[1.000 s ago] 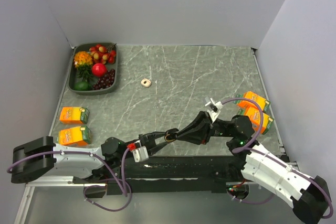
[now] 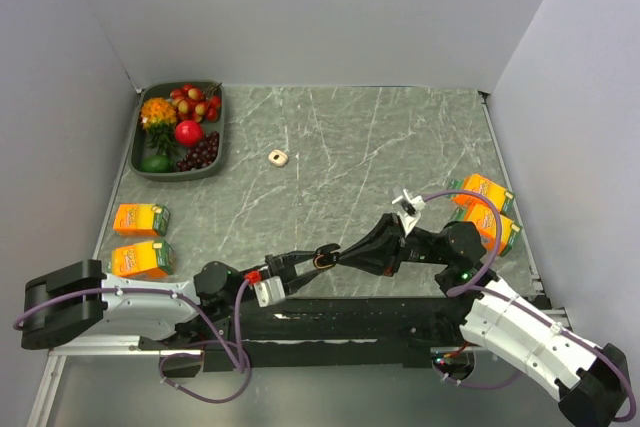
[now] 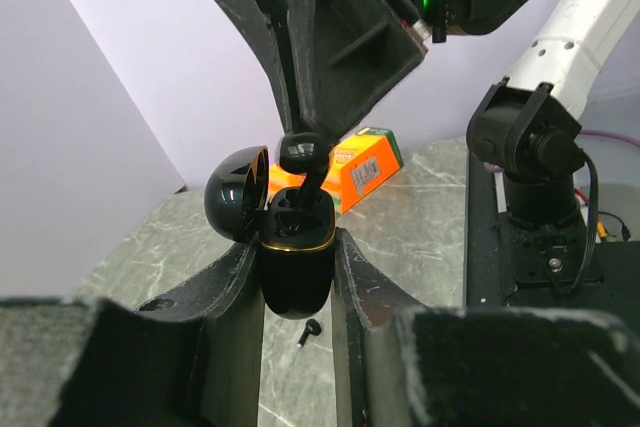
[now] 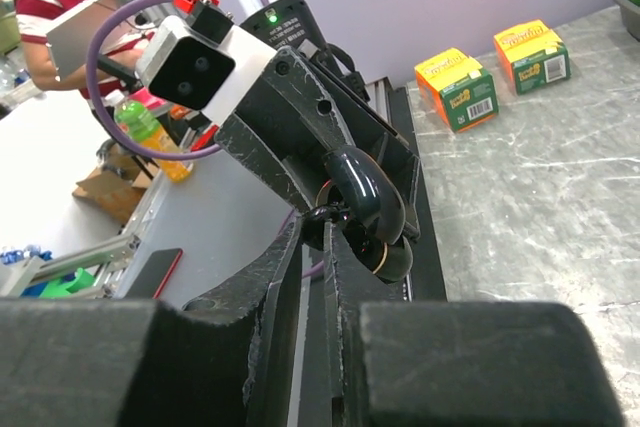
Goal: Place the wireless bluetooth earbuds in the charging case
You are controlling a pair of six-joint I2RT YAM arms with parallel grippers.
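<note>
The glossy black charging case (image 3: 297, 272), with its gold trim line and raised lid (image 3: 237, 194), is clamped upright in my left gripper (image 2: 310, 267). A black earbud (image 3: 304, 153) sits at the tips of my right gripper (image 2: 342, 258), which is shut on it. Its stem points down at the case's opening; how deep it reaches inside cannot be told. In the right wrist view, the case lid (image 4: 368, 192) stands just beyond my right fingertips and partly hides the opening. Another small black earbud (image 3: 309, 331) lies on the table in the left wrist view.
A fruit tray (image 2: 180, 175) occupies the table's back left. Orange boxes stand at the left (image 2: 141, 219) and right (image 2: 484, 192) edges. A small white object (image 2: 278, 158) lies mid-table, with bare grey marble (image 2: 370, 157) around it.
Hardly anything differs. My right arm has shifted very slightly at the case; both grippers keep their hold and the table objects stay put.
</note>
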